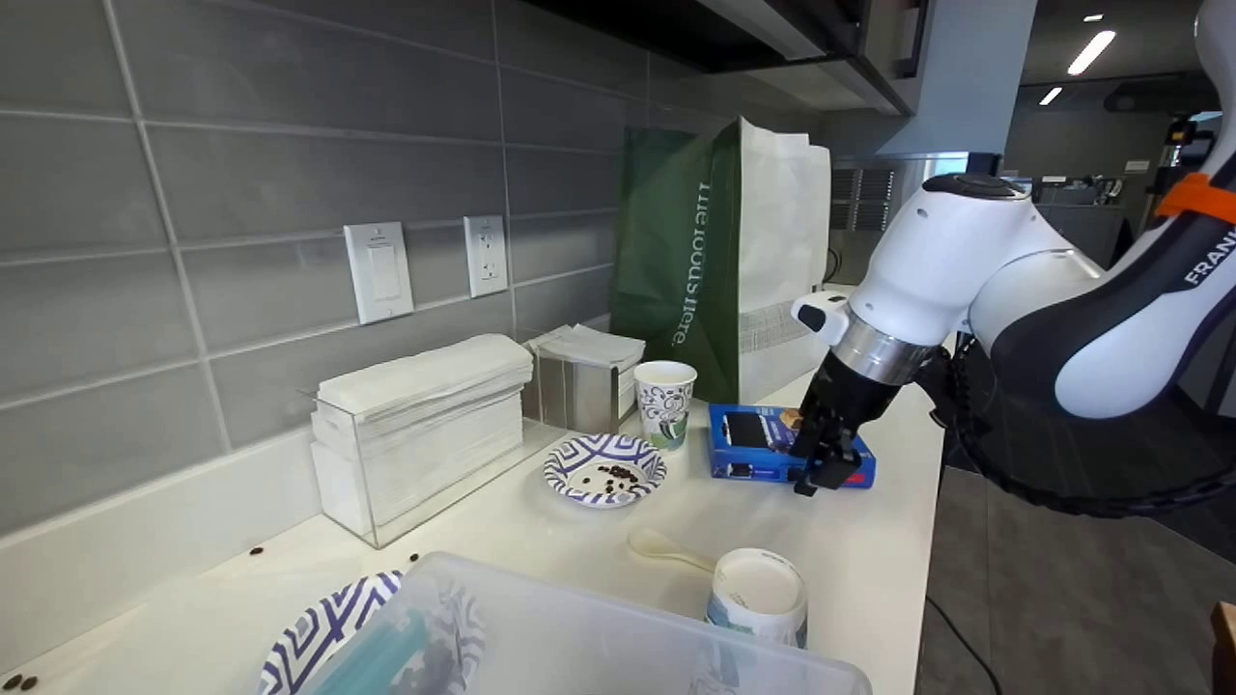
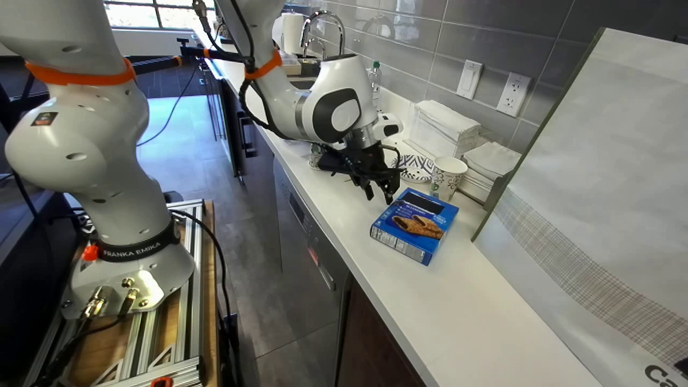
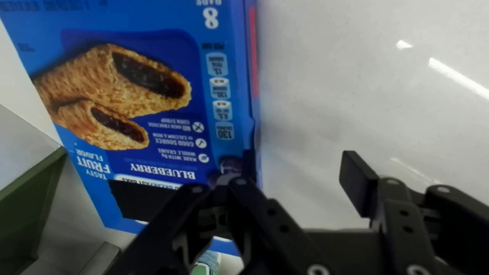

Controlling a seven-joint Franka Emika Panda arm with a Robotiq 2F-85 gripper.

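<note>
A blue box of blueberry bars (image 3: 174, 114) lies flat on the counter, its pastry picture facing up. My gripper is open at one side of it, with no object between the fingers. In the wrist view the left finger overlaps the box's edge, while the right finger (image 3: 357, 183) is over bare counter. Exterior view 2 has the gripper (image 2: 379, 194) pointing down by the box (image 2: 416, 222), at its left side. Whether a finger touches the box I cannot tell.
Behind the box stand a patterned paper cup (image 1: 665, 400) and a tall green-and-white paper bag (image 1: 678, 255). A patterned bowl (image 1: 604, 469) holds dark beans. A spoon (image 1: 666, 546), a white tub (image 1: 759, 591) and a clear bin (image 1: 614, 637) are nearer the exterior view 1 camera.
</note>
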